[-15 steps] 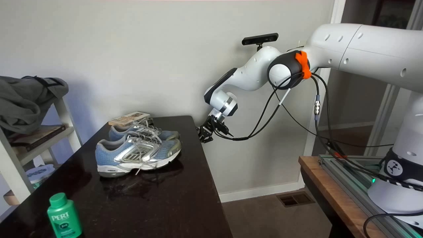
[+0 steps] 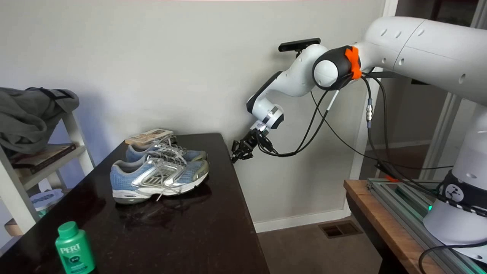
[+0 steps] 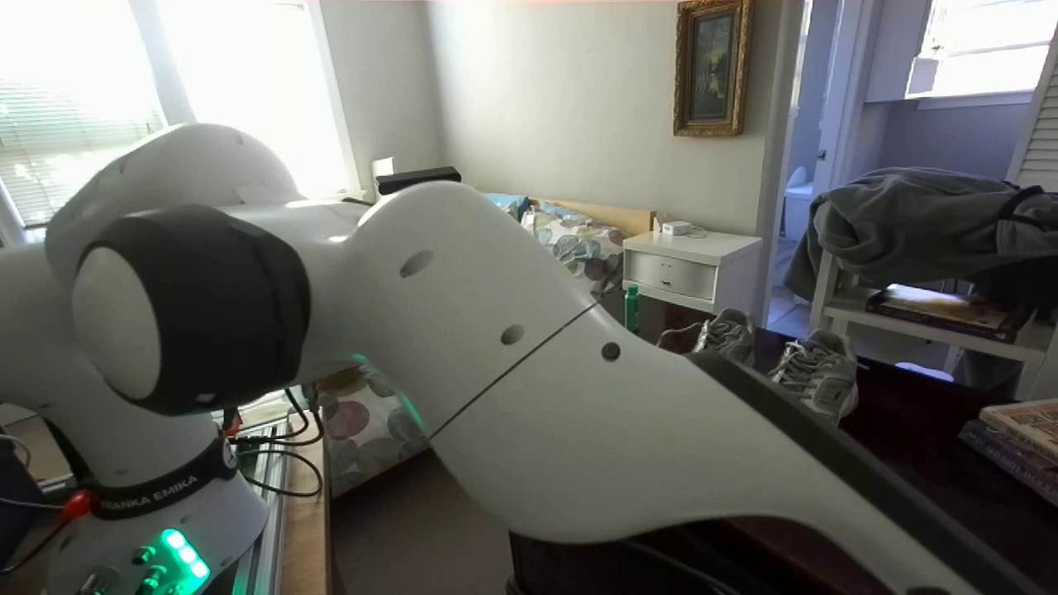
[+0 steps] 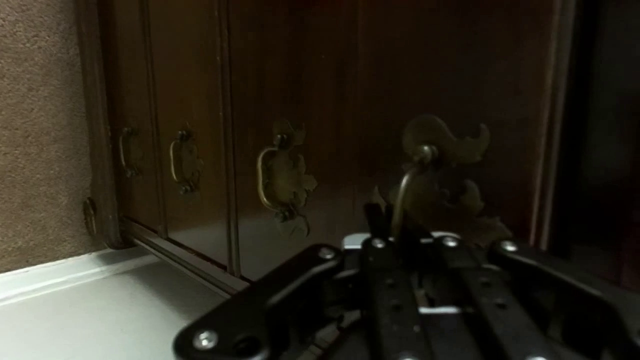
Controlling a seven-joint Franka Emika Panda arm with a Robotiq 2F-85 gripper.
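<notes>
At the dark wooden dresser's (image 2: 191,237) right side, my gripper (image 2: 237,154) sits low against the drawer fronts. In the wrist view, a brass bail handle (image 4: 402,195) on the nearest drawer front (image 4: 462,78) runs down between my black fingers, which are shut on it. Its ornate backplate (image 4: 447,141) lies just behind. Any gap around this drawer is too dark to make out. The fingers hide the handle's lower part. In exterior view 2 my own arm blocks sight of the gripper.
Further drawers with brass handles (image 4: 273,177) line up toward the carpet (image 4: 36,132). On the dresser top stand grey-blue running shoes (image 2: 157,178), a green bottle (image 2: 74,250) and books (image 2: 149,136). A wall (image 2: 292,191) is close behind my gripper.
My wrist and gripper have shifted right, away from the dresser, and the upper arm has risen. The bottle and the dresser's edge appear very slightly further right.
</notes>
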